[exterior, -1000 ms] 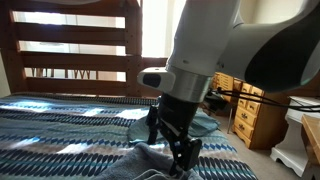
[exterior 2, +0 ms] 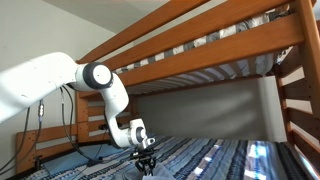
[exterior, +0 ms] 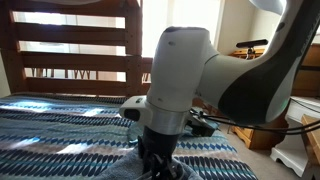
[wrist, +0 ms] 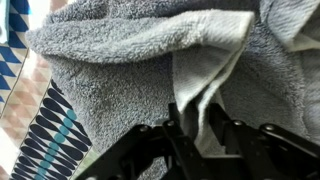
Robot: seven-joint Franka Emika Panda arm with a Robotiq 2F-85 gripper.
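Note:
A grey towel (wrist: 110,100) lies crumpled and folded in the wrist view, with a lighter ridge (wrist: 205,65) running down to my gripper. Part of this ridge lies between the black fingers, which stand a small gap apart; whether they press on the cloth I cannot tell. In the first exterior view the gripper (exterior: 157,166) points down into the towel (exterior: 118,168) at the bottom edge, and its tips are hidden. The second exterior view shows the gripper (exterior 2: 146,164) small and low over the bed.
A striped, patterned bedspread (exterior: 60,130) covers the bed beneath. Teal cloth (exterior: 134,132) lies partly hidden behind the arm. Wooden bunk rails (exterior: 70,62) stand at the back, and an upper bunk (exterior 2: 210,50) spans above. Open bedspread extends to the left.
The arm has come down and somewhat left, bringing the gripper into the towel. Its fingers, spread wide earlier, now appear closer together.

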